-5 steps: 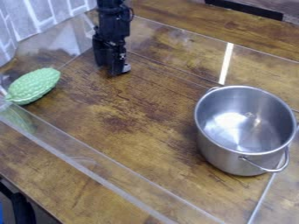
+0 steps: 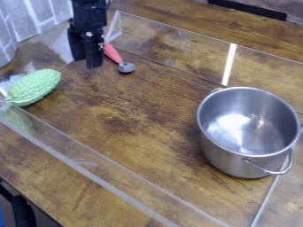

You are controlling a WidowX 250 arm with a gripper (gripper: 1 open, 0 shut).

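My black gripper (image 2: 88,51) is at the upper left, low over the wooden table, just left of a red-handled utensil (image 2: 113,55) with a grey head. Whether its fingers are open or shut is unclear. A pale green textured oval object (image 2: 34,87) lies at the left. A large steel pot (image 2: 246,129) with side handles stands at the right.
The middle of the wooden table (image 2: 142,151) is clear. Transparent strips or panels run along the left and lower left, and a white tape strip (image 2: 229,64) lies above the pot.
My gripper has moved left from over the red utensil, which now shows more fully. The green object and the pot stay where they were.
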